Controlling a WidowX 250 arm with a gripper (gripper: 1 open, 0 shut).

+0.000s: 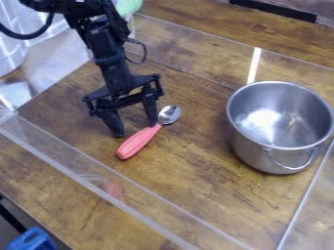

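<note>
My black gripper (132, 114) hangs at the left-centre of the camera view, fingers spread apart, over a spoon with a pink handle (137, 143) and a round metal head (169, 114). The spoon lies slanted on the wooden table, just right of and below the fingers; whether they touch it I cannot tell.
A steel pot (278, 127) with a wire handle stands at the right. A green object (125, 8) is at the top behind the arm. A clear rail runs across the lower left. The wooden table (209, 59) is bare at upper centre.
</note>
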